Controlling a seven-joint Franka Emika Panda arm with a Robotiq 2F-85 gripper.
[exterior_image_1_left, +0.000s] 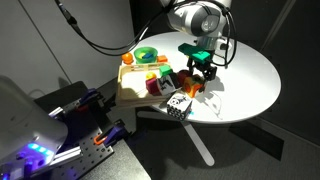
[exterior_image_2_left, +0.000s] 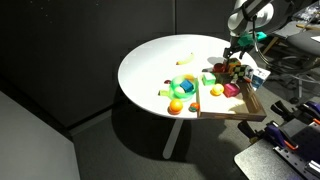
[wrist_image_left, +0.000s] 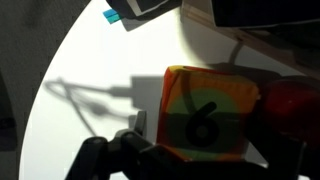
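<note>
An orange block (exterior_image_1_left: 193, 88) stands on the white table just beside the wooden tray. In the wrist view the block's face (wrist_image_left: 180, 128) is orange and green with a dark 6. My gripper (exterior_image_1_left: 199, 74) is low over this block. Its fingers stand open in the wrist view, with dark fingers (wrist_image_left: 112, 150) at the bottom on either side of the block. Whether the fingers touch the block cannot be seen.
A wooden tray (exterior_image_1_left: 128, 92) with coloured items stands close by. A black-and-white object (exterior_image_1_left: 179, 105) is near the table's front edge. A green bowl (exterior_image_1_left: 146, 54) sits farther left. A red object (wrist_image_left: 292, 105) lies right beside the block. The table's right side is clear.
</note>
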